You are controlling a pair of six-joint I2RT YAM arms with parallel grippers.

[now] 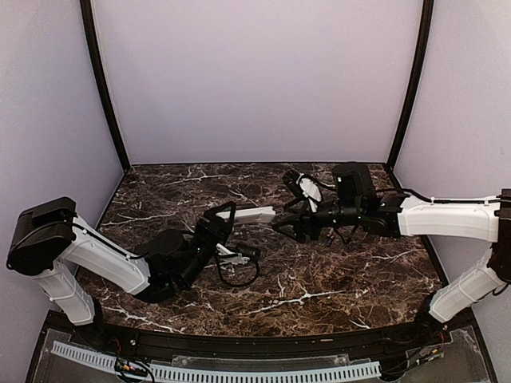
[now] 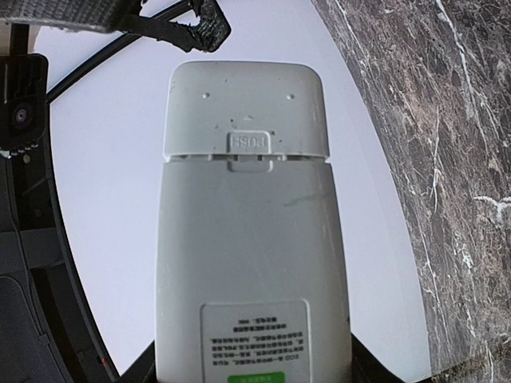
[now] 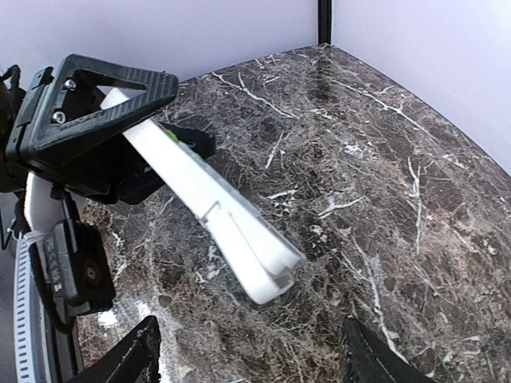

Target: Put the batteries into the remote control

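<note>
My left gripper point(image 1: 230, 215) is shut on a white remote control point(image 1: 254, 215), holding it above the table with its free end toward the right arm. The left wrist view shows the remote's back point(image 2: 247, 247), with a printed label and a battery cover point(image 2: 246, 108) marked PUSH. A narrow gap runs between cover and body; no battery compartment shows. My right gripper stands open, apart from the remote's end, with nothing between its fingers. I cannot make out batteries for certain.
A small dark object point(image 1: 329, 240) lies on the marble table near the right gripper, too small to identify. Around it the brown marble tabletop point(image 1: 319, 295) is mostly bare. White walls point(image 1: 255, 80) stand at the back and sides.
</note>
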